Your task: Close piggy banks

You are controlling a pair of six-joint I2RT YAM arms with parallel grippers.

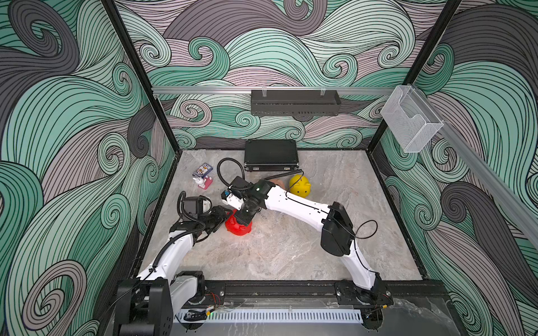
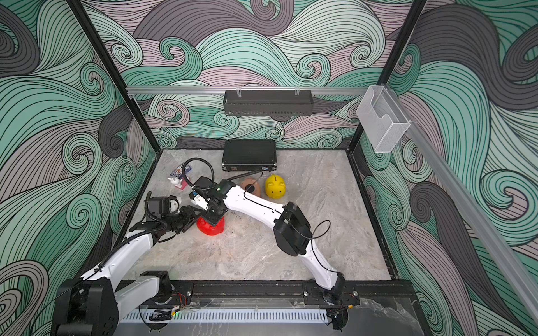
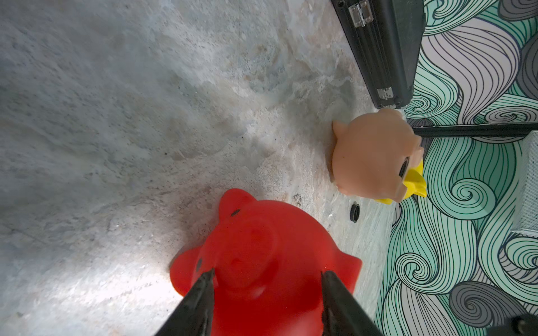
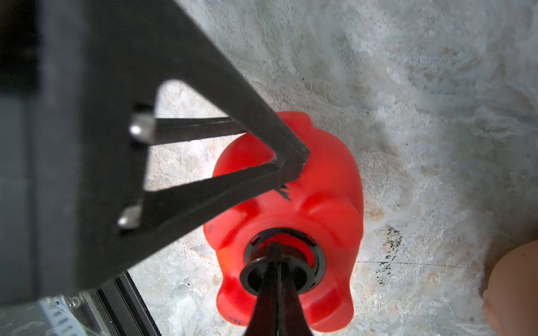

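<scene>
A red piggy bank point(image 1: 238, 226) is gripped by my left gripper, its fingers on either side of the body. The bank's round black-rimmed hole faces my right gripper, which is shut, its tips holding a black plug point(image 4: 252, 277) just out of the hole. A tan piggy bank point(image 3: 372, 156) and a yellow piggy bank point(image 2: 274, 186) stand farther back, the tan one partly hidden by the right arm in the top views.
A black case point(image 1: 271, 154) lies at the back. A pink-and-white figurine point(image 1: 203, 182) and a card box point(image 1: 203, 169) sit at back left. A small black ring point(image 3: 354, 212) lies near the banks. The table's right side is clear.
</scene>
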